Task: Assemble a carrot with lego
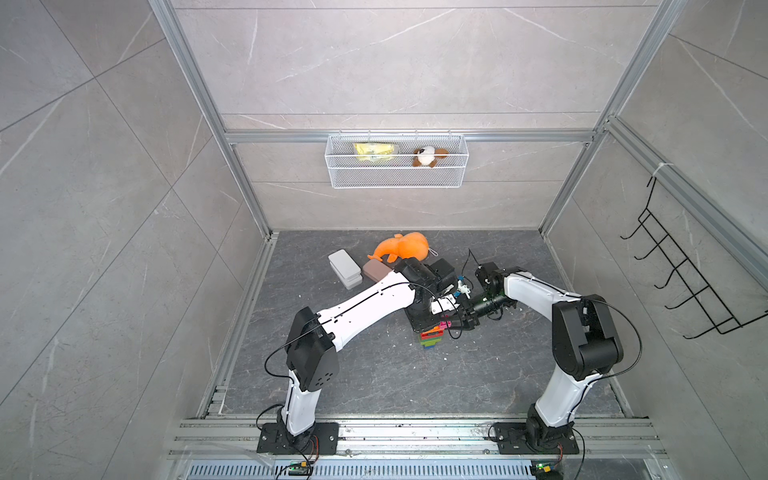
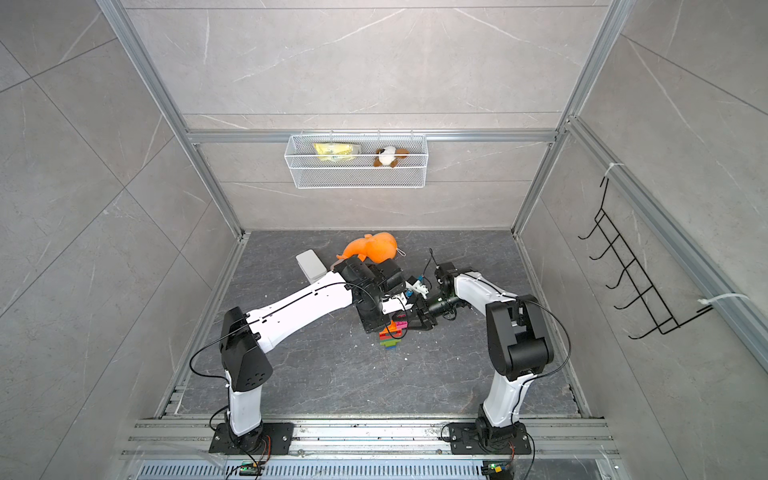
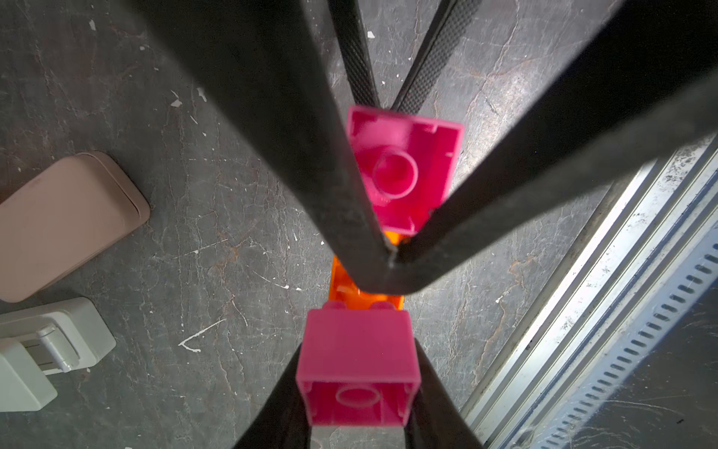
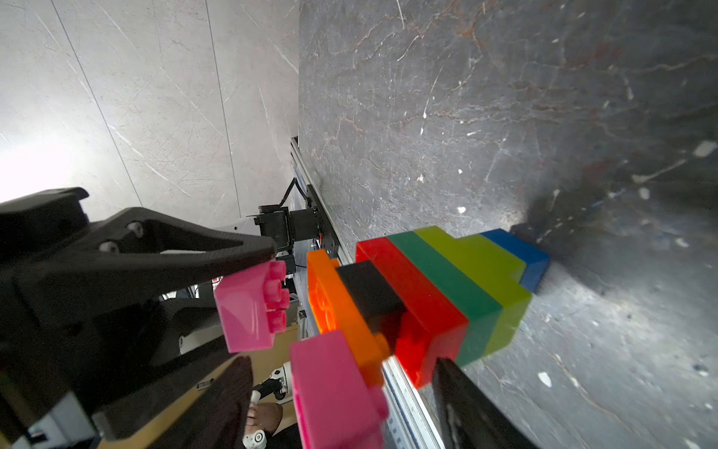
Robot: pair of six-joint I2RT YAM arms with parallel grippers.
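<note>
In the left wrist view my left gripper is shut on a pink brick (image 3: 359,344), whose studs face an orange brick (image 3: 344,288). The right wrist view shows that held pink brick (image 4: 243,310) a little apart from the stack. This tapering stack has a blue brick (image 4: 527,258), lime, green (image 4: 448,295), red (image 4: 419,299) and black (image 4: 370,295) layers, then orange (image 4: 340,299). A second pink brick (image 4: 333,385) sits at the orange end. My right gripper has its fingers around that end and is shut on the stack; its contact is partly hidden.
Behind the arms lie an orange plush (image 1: 404,246), a grey case (image 1: 345,268) and a brown case (image 1: 377,270). Both grippers crowd together mid-table. Free table shows at the front and left.
</note>
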